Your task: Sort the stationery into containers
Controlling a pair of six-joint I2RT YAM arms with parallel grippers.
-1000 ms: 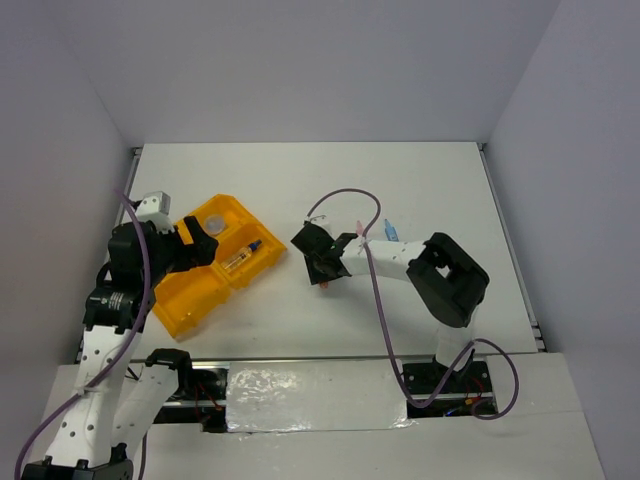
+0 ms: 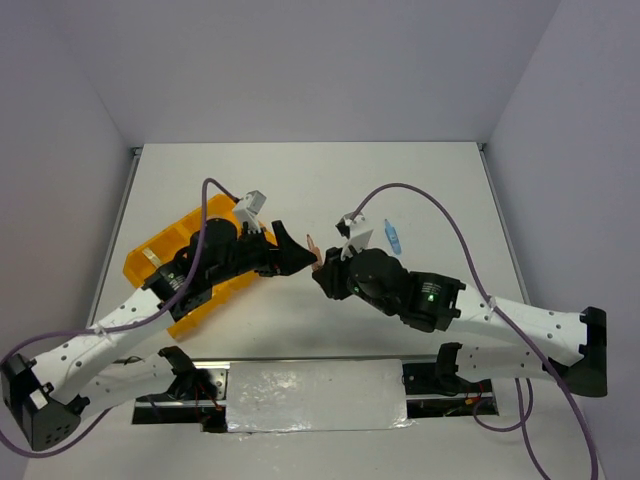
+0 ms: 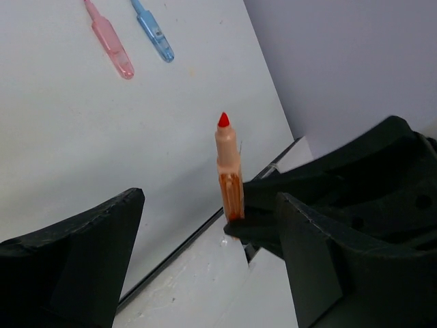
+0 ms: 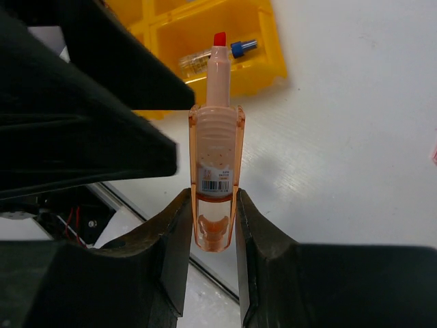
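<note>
An orange translucent marker with a red tip stands roughly upright, my right gripper shut on its lower end. My left gripper is open and faces that marker from the left. In the right wrist view the left fingers appear beside the marker; whether they touch it I cannot tell. A pink pen and a blue pen lie on the table; from above, only the blue pen shows. The yellow-orange divided container is partly covered by the left arm.
Inside the container, a clear tube with a blue cap lies in one compartment. Both grippers are very close together over the middle of the table. The back of the white table is clear. Grey walls stand around the table.
The left arm has swung right from over the container to the table's middle. My right gripper has risen from the table with the orange marker and turned to face left.
</note>
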